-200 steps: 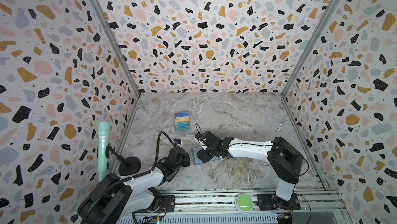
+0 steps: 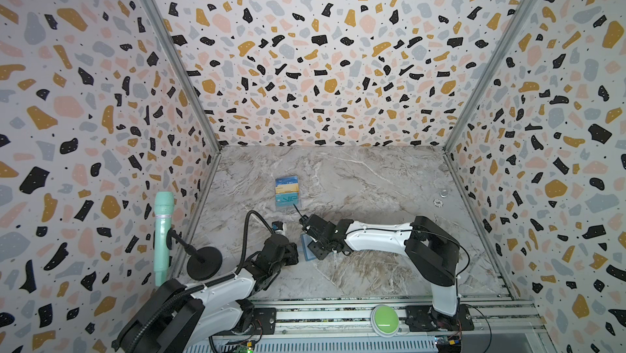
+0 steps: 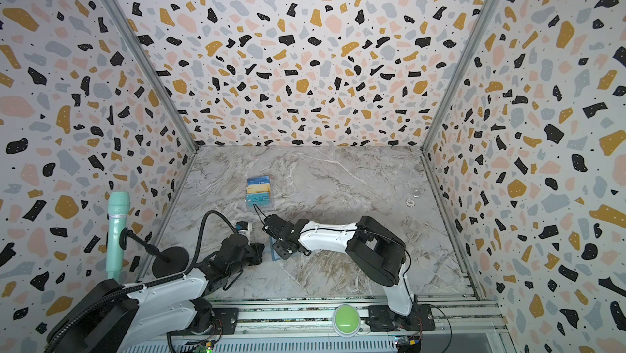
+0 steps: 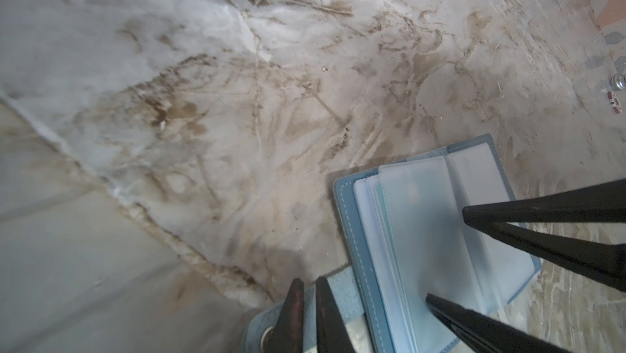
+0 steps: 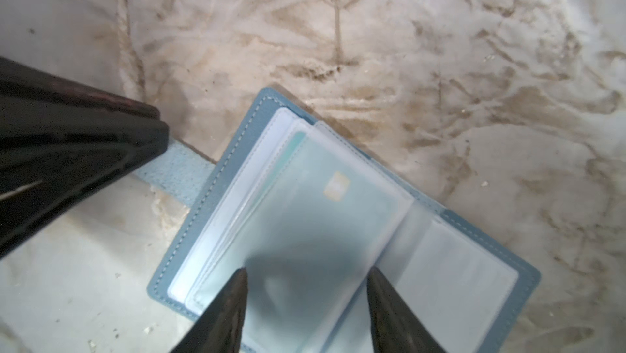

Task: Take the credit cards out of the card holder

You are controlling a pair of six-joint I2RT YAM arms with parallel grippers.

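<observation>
A light-blue card holder (image 4: 427, 222) lies unfolded on the marble table, its strap (image 4: 342, 287) sticking out to the left. Frosted pockets (image 5: 313, 222) show inside, with white and pale green card edges (image 5: 247, 186) along one side. Over the pockets, my right gripper is open, its fingertips apart and nothing visible between them. At the strap my left gripper has its fingertips close together with a narrow gap; whether they grip the strap is unclear. From above, the right arm covers much of the holder.
Beyond the holder stands a clear box (image 2: 287, 191) with blue, yellow and teal contents. A mint microphone (image 2: 163, 235) on a black stand (image 2: 204, 263) is at the left. Small round items (image 2: 439, 202) lie far right. The back and right of the table are otherwise clear.
The right arm has moved left, further over the card holder, covering more of it. My left arm has shifted only slightly.
</observation>
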